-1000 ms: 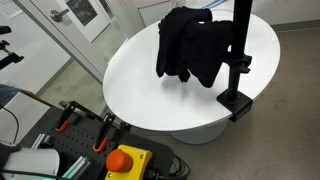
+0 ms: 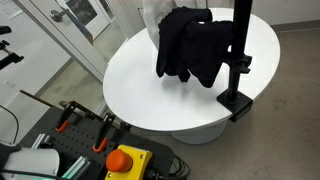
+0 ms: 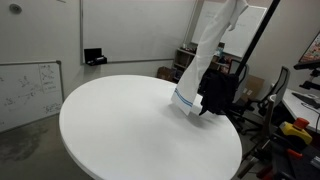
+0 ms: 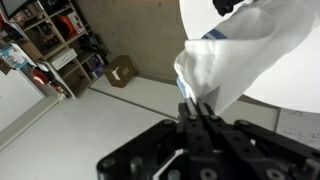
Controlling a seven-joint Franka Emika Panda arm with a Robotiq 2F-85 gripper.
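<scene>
A white cloth with blue stripes (image 3: 200,62) hangs down in exterior view 2, its lower end at the tabletop beside a black cloth (image 3: 220,92). In the wrist view my gripper is shut on the white cloth (image 4: 235,65), which bunches at the fingertips and spreads outward from them. Exterior view 1 shows the black cloth (image 2: 192,45) hanging above the round white table (image 2: 135,90), with part of the white cloth (image 2: 154,12) behind it at the top edge. The gripper itself lies outside both exterior views.
A black upright post (image 2: 240,60) stands beside the table in front of the black cloth. Near the robot's base are a red emergency button (image 2: 119,160) and several tools. The table's near and left parts (image 3: 120,120) are bare.
The white cloth has come into view hanging behind the left of the black cloth; before, its striped part showed to the right. A person at the left has gone from view.
</scene>
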